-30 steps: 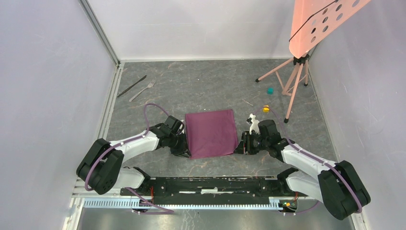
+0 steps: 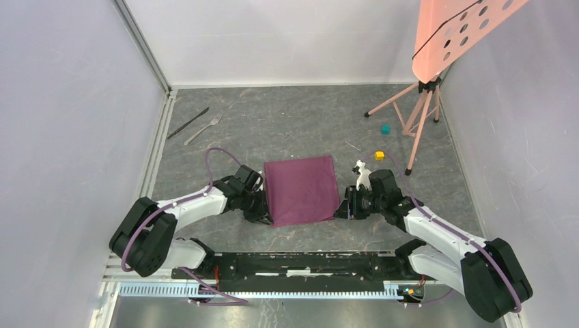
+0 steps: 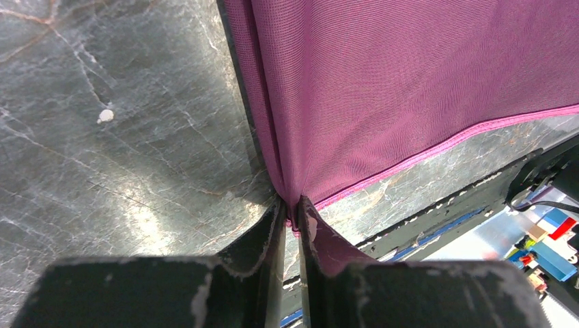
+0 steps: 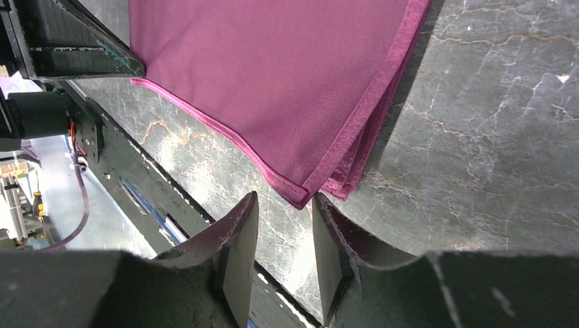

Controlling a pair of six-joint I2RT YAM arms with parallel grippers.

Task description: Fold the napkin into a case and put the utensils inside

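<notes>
A maroon napkin (image 2: pixel 302 190) lies folded in layers on the grey tabletop, roughly square. Its near-left corner is pinched in my left gripper, whose fingertips meet on the bunched cloth. At the near-right corner, my right gripper is parted; the hemmed napkin corner (image 4: pixel 293 191) reaches to the gap between its fingertips, and they are not closed on it. Under that corner a lower layer (image 4: pixel 341 184) sticks out to the side. The knife (image 2: pixel 188 123) and fork (image 2: pixel 203 130) lie side by side at the far left, away from both grippers.
A pink tripod (image 2: pixel 420 113) stands at the far right, with a teal cube (image 2: pixel 386 129) and a yellow cube (image 2: pixel 379 156) near its legs. Bare tabletop (image 2: pixel 293 116) stretches behind the napkin. The dark base rail (image 2: pixel 307 265) borders the near side.
The right arm has shifted very slightly, its forearm a touch lower in the picture. My left arm, the napkin and the utensils look unmoved.
</notes>
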